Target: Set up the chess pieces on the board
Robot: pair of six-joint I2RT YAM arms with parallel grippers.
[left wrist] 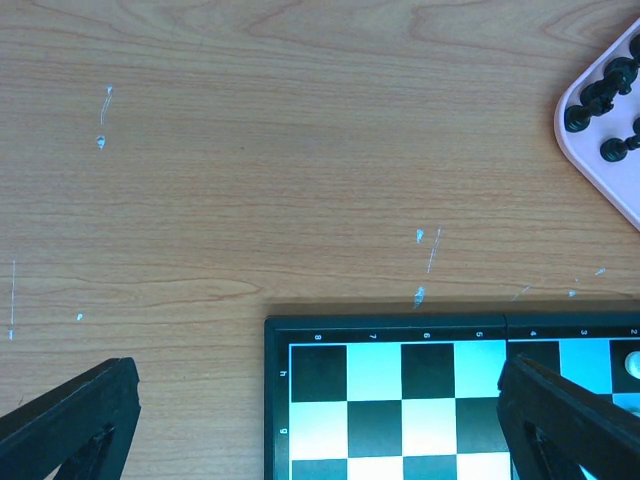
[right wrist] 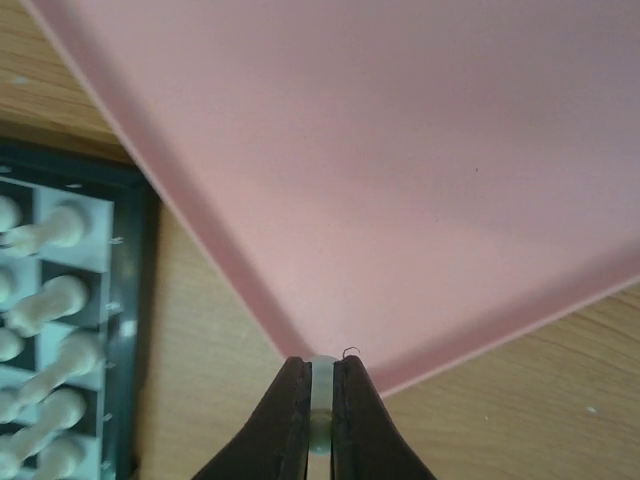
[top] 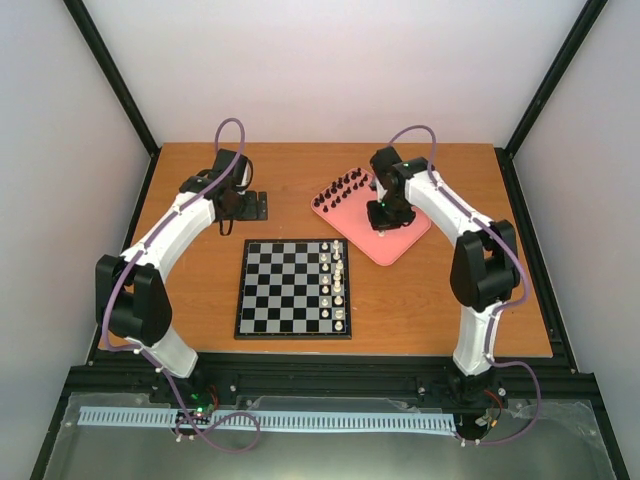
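Observation:
My right gripper is shut on a white chess piece [right wrist: 322, 375], held above the pink tray [top: 400, 245] near its front corner. The chessboard [top: 285, 290] has white pieces [top: 338, 300] on its right two columns; its other squares are bare. Black pieces [left wrist: 620, 148] stand on the back-left part of the tray. My left gripper is open with nothing between its fingers, over the table beyond the board's back-left corner.
The wooden table [top: 190, 300] is clear to the left of the board and behind its left side. The board's dark border lies just left of the tray in the right wrist view.

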